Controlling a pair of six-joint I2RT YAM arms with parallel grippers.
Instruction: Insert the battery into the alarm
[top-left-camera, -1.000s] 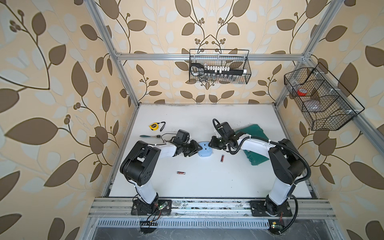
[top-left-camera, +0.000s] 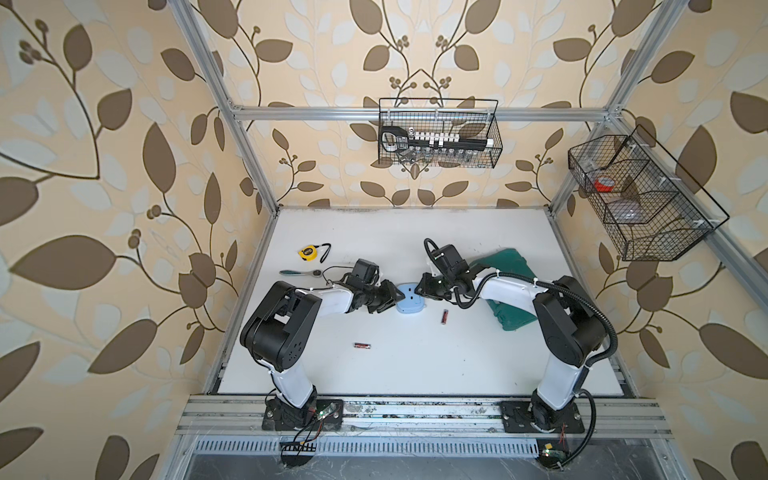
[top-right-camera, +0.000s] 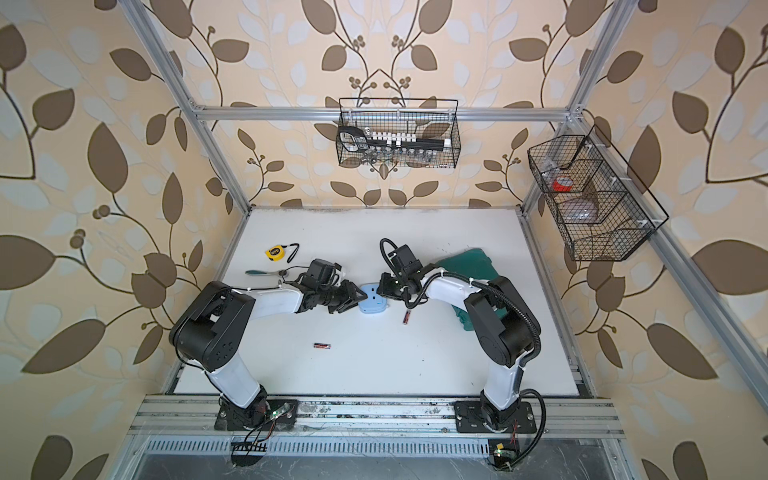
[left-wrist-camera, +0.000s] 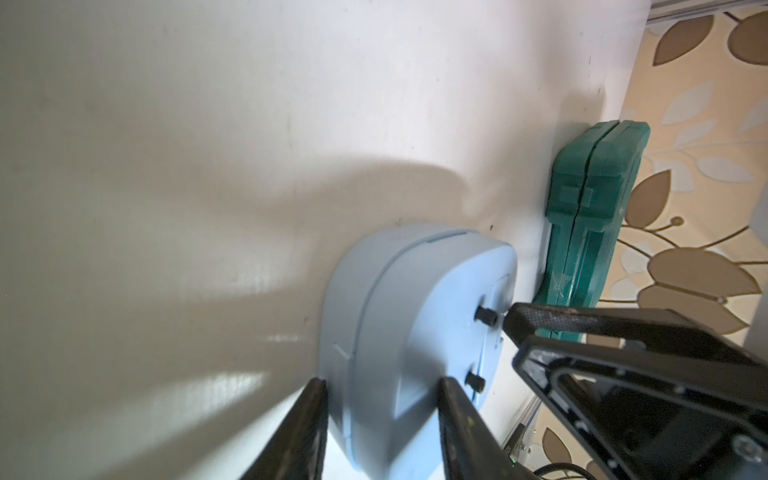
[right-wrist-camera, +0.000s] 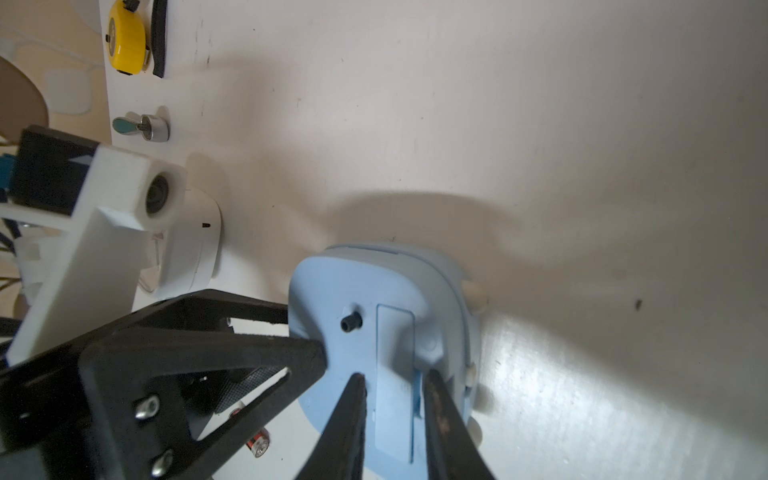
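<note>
The light blue alarm (top-left-camera: 410, 301) is on the white table between my two grippers, its flat face with two black pegs turned up. In the left wrist view my left gripper is shut on the alarm's edge, one finger on each side. My right gripper is partly open over that face. Its fingertips straddle the narrow rectangular cover (right-wrist-camera: 395, 344); whether they touch it I cannot tell. One red battery (top-left-camera: 445, 317) lies just right of the alarm, and another battery (top-left-camera: 362, 345) rests nearer the front left.
A yellow tape measure (top-left-camera: 308, 253) and a green-handled tool (top-left-camera: 301, 273) lie at the back left. The green case (top-left-camera: 512, 315) sits beneath the right forearm. Open table stretches across the front; wire baskets (top-left-camera: 440, 144) hang on the wall.
The right arm has shifted very slightly, its elbow a little to the left. The left arm, the alarm and both batteries look unmoved.
</note>
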